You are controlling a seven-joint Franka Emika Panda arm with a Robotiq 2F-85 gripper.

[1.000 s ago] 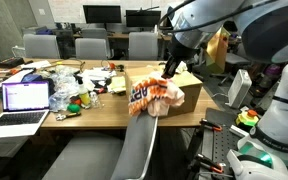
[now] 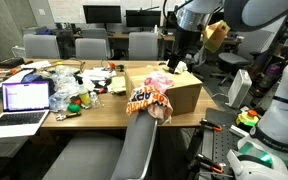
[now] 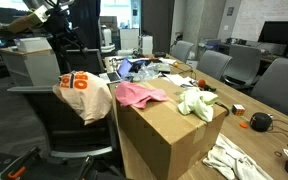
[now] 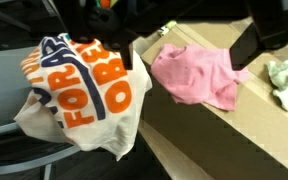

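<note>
A white cloth with orange and dark lettering (image 4: 89, 90) hangs over the top of the grey chair's backrest (image 2: 137, 145). In exterior view 2 this lettered cloth (image 3: 85, 97) drapes down the chair beside the cardboard box. My gripper (image 2: 171, 65) is above the cloth and apart from it. Its dark fingers stand wide open at the top of the wrist view, holding nothing. A pink cloth (image 4: 199, 75) and a pale green cloth (image 3: 197, 103) lie on top of the box.
The cardboard box (image 3: 174, 135) stands on the table right beside the chair. Another white cloth (image 3: 234, 158) lies on the table past it. A laptop (image 2: 24, 105), bottles and clutter cover the table's other side. An orange-and-black object (image 3: 261, 121) lies farther along.
The lettered cloth was bunched up higher under my gripper a second ago. Now it rests lower on the chair back, and my gripper has moved up and clear of it.
</note>
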